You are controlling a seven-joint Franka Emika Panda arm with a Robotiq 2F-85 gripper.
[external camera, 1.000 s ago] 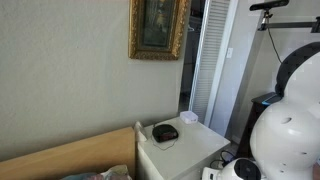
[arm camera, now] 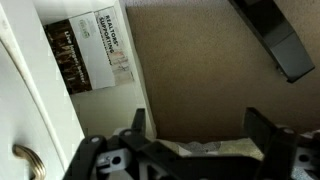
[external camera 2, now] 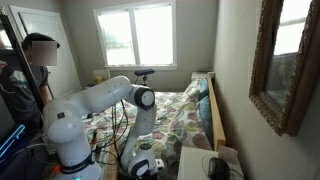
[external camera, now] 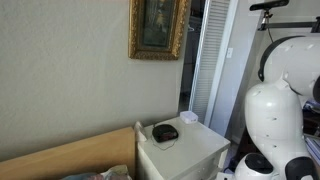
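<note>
My gripper stands open in the wrist view, its two dark fingers apart over brown carpet (arm camera: 190, 75). Pale crumpled material (arm camera: 215, 147) shows low between them; what it is I cannot tell. To the left is a white drawer or tray (arm camera: 135, 65) with a printed card (arm camera: 90, 50) lying in it. A curved metal handle (arm camera: 30, 160) sits on the white front at lower left. In exterior view 1 the fingers are out of frame; only the white arm (external camera: 272, 115) shows.
A white dresser (external camera: 195, 150) carries a dark device (external camera: 165, 132) and a small white box (external camera: 188, 117). A bed (external camera 2: 175, 110) lies beside it. In the wrist view a black bar (arm camera: 275, 40) crosses the upper right. A person (external camera 2: 40, 65) stands at far left.
In exterior view 1 the arm's upper links have risen, and its wrist end has shifted right. The dresser and the things on it have not moved.
</note>
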